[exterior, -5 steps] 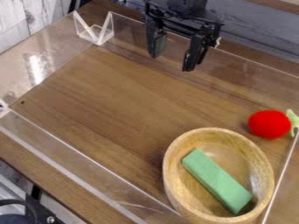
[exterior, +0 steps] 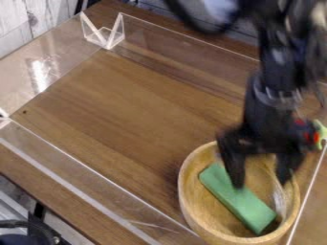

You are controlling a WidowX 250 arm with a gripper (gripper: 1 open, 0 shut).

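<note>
My gripper (exterior: 262, 153) is motion-blurred over the right side of a round wooden bowl (exterior: 192, 196), its fingers open just above the bowl. A green rectangular block (exterior: 236, 201) lies in the bowl, partly below the gripper. The red object at the right is mostly hidden behind the arm.
The wooden table (exterior: 115, 124) is clear on the left and middle. Transparent walls line the left and back edges, with a clear bracket (exterior: 102, 29) at the back left. A small part of a green item shows at the right edge.
My gripper has moved from the back of the table down and forward to over the bowl, covering much of the red object. The bowl and block look unmoved.
</note>
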